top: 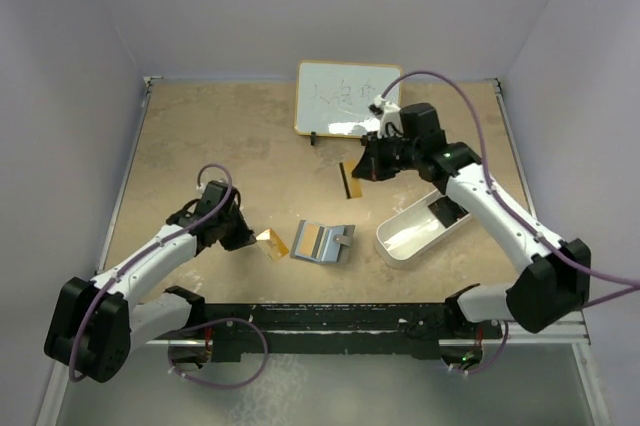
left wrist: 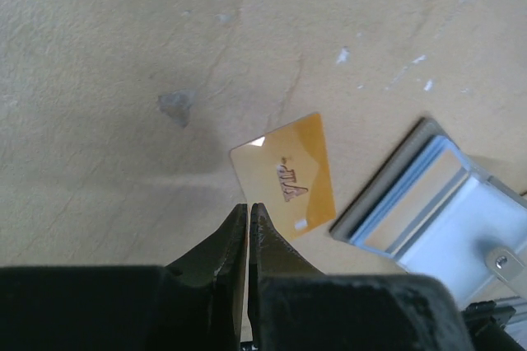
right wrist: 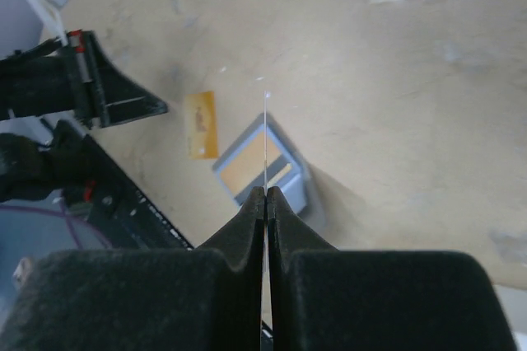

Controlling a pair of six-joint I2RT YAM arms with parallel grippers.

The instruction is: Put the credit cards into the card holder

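Note:
In the top view, my right gripper (top: pixel 362 175) is shut on a yellow card with a dark stripe (top: pixel 350 180), held above the table. In the right wrist view that card (right wrist: pixel 265 137) shows edge-on as a thin line rising from the fingertips. Another yellow card (left wrist: pixel 284 174) lies flat on the table. My left gripper is shut, its tips close by this card's edge, and nothing shows between them. To the right of the flat card stands the blue-grey card holder (top: pixel 325 243), with a tan panel on its left part (left wrist: pixel 425 198).
A white bin (top: pixel 410 236) with dark items (top: pixel 447 210) inside stands to the right, partly under the right arm. At the back is a whiteboard (top: pixel 345 96). The table's left and back-left areas are clear.

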